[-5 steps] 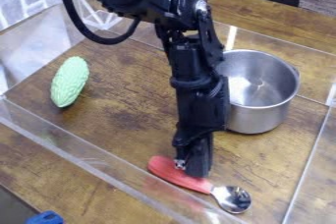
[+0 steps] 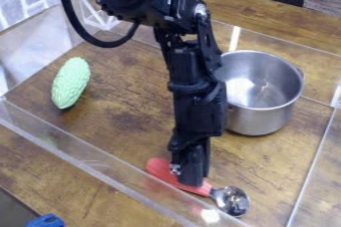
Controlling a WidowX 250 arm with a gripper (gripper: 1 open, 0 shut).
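The black arm reaches down through the middle of the view, its gripper (image 2: 186, 173) low at the front, over a spoon with a red handle (image 2: 160, 167) and a metal bowl (image 2: 230, 201). The fingertips are at the handle; whether they are closed on it is hard to tell.
A steel pot (image 2: 262, 93) stands right of the arm. A green bitter melon (image 2: 71, 83) lies at the left. A clear edge crosses the front, and a blue object (image 2: 46, 220) is at the bottom left. Wooden surface is bare between bitter melon and arm.
The gripper has come down onto the red handle from slightly above and right. The spoon has shifted slightly to the left.
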